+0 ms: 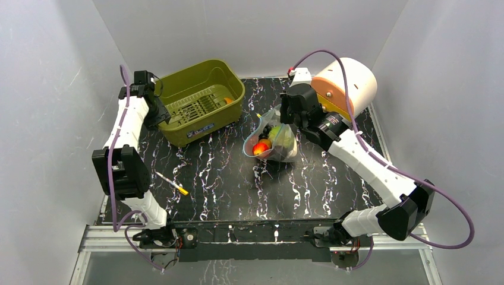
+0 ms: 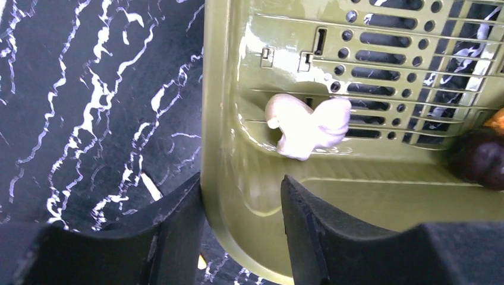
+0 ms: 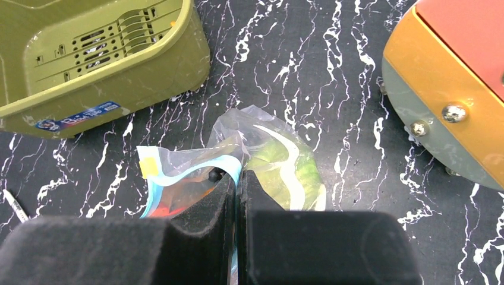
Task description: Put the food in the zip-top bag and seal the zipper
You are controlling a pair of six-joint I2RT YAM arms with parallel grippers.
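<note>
A clear zip top bag (image 1: 279,148) holding red, orange, dark and green food sits mid-table; my right gripper is shut on its blue-edged rim. My left gripper is open at the left end of the olive basket (image 1: 199,124), one finger either side of its wall. In the basket, the left wrist view shows a pale knobbly food piece (image 2: 306,127), a dark round item (image 2: 478,160) and an orange piece (image 2: 496,122) at the right edge.
A marker (image 1: 172,182) lies on the marble table at front left. A rounded orange and cream object (image 1: 350,83) stands at back right. The front middle of the table is clear.
</note>
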